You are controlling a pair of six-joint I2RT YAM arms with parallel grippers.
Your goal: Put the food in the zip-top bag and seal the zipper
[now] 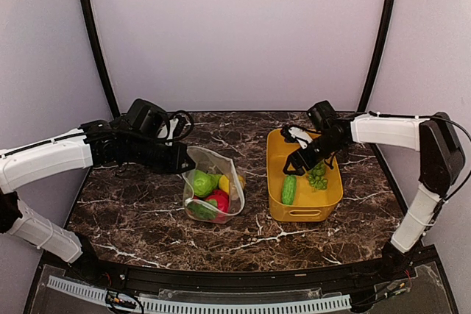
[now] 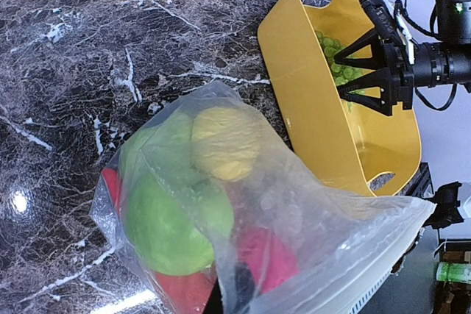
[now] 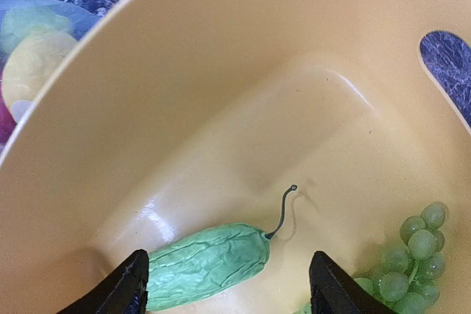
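A clear zip top bag stands on the table with its mouth open. Inside show a green pepper-like item, a red item and a yellow item. My left gripper is shut on the bag's edge. In the yellow bin lie a green cucumber with a thin stem and a bunch of green grapes. Over them my right gripper is open with nothing between its fingers; the cucumber's stem end and the grapes show near the fingertips.
The yellow bin stands right of the bag, its high wall between the right gripper and the bag. Bare marble table lies left of the bag and in front of both.
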